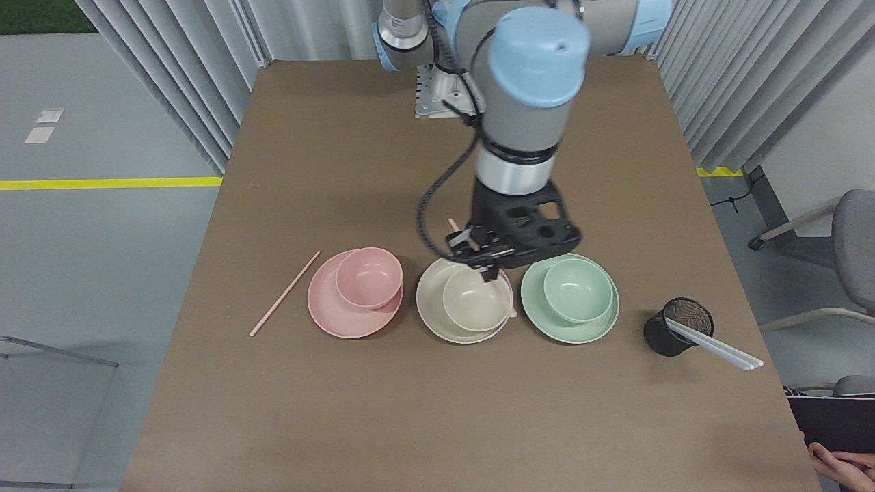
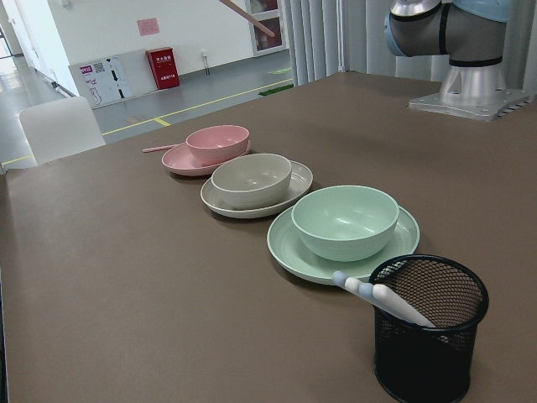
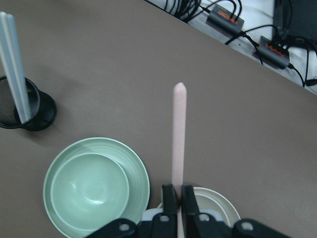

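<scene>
My gripper is shut on a pink chopstick (image 3: 178,129), held above the cream bowl (image 1: 476,302) and plate (image 1: 435,311) in the front view. A second pink chopstick (image 1: 284,294) lies left of the pink plate (image 1: 336,319) with the pink bowl (image 1: 369,275) on it. The green bowl (image 1: 577,288) sits on a green plate (image 1: 558,328) to the right. A black mesh cup (image 1: 668,336) with white sticks (image 1: 722,348) stands further right.
The brown table (image 1: 451,410) is clear in front of the dishes. Power adapters and cables (image 3: 225,22) lie beyond a table edge in the wrist view. A person's hands (image 1: 832,463) show at the lower right.
</scene>
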